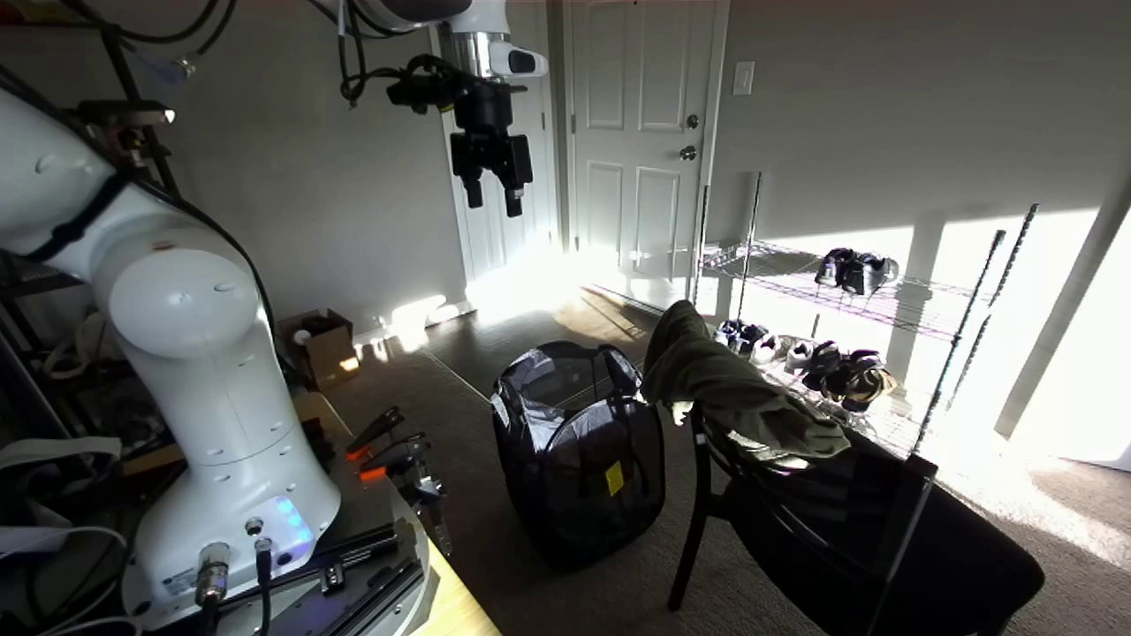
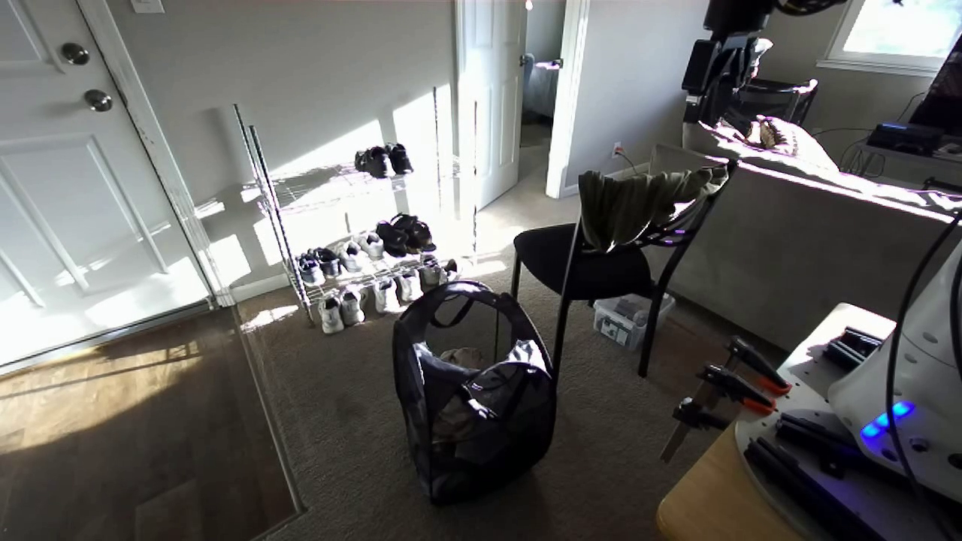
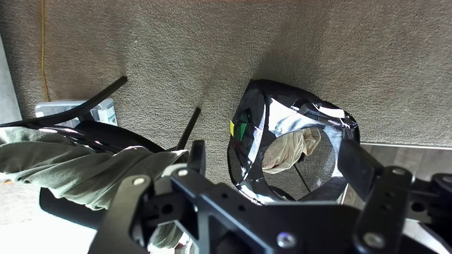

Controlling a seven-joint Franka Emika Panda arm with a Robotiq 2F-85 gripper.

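High above the floor, my gripper (image 1: pixel 495 203) points downward with its fingers wide apart and nothing between them. A black mesh hamper (image 1: pixel 580 477) stands on the carpet below it. Looking down in the wrist view, the hamper's opening lies between my fingers, and a crumpled beige cloth (image 3: pixel 291 149) rests inside. A dark green garment (image 1: pixel 742 392) is draped over the backrest of a black chair (image 2: pixel 591 275) beside the hamper. In exterior view 2, my gripper (image 2: pixel 703 113) shows at the upper right, partly cut off by the top edge.
Behind the hamper, a wire rack (image 2: pixel 361 270) holds several pairs of shoes. A clear plastic bin (image 2: pixel 622 321) sits by the chair legs. Clamps (image 1: pixel 387 445) stick out from the robot's table. Carpet (image 3: pixel 169 46) lies bare on one side of the hamper.
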